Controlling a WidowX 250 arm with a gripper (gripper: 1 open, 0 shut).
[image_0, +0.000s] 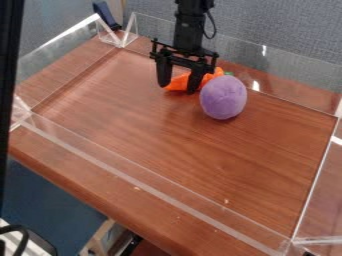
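My black gripper (179, 72) is low over the wooden surface at the upper middle, its fingers spread apart around an orange carrot-like object (209, 78) with a green top, which it partly hides. Whether the fingers touch that object I cannot tell. A purple round object (223, 97), like an eggplant or ball, lies just to the right and front of the orange one.
Clear plastic walls (289, 77) border the wooden surface (160, 170). The front and left of the surface are clear. A dark blue object (107, 16) stands at the back left corner, outside the walls.
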